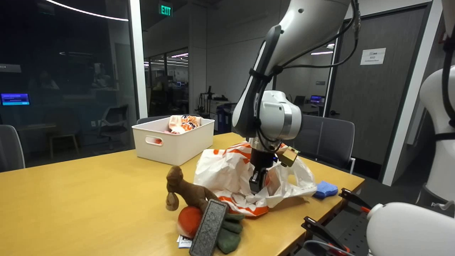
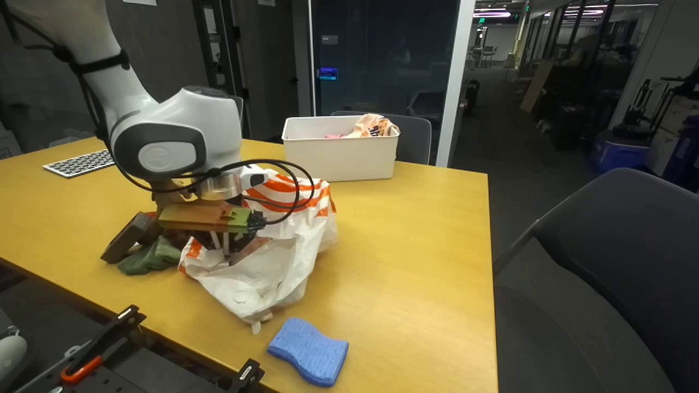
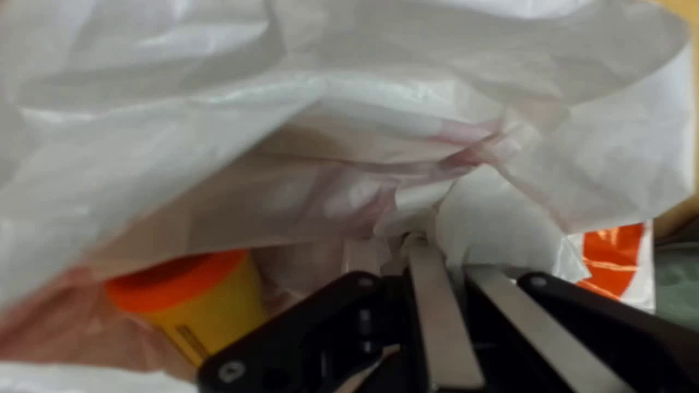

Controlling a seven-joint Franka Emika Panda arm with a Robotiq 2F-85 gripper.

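Observation:
A white plastic bag with orange stripes lies crumpled on the table, its near edge against the pile of objects. My gripper points down into the bag's folds. In the wrist view, the gripper appears shut, with its fingertips deep in white plastic; whether a fold is pinched between them is hidden. Inside the bag, left of the fingers, sits a yellow container with an orange lid.
A white bin holding cloth stands behind. In front lie a brown stuffed toy, a red ball, a dark grey block and a green item. A blue sponge lies near the table's edge.

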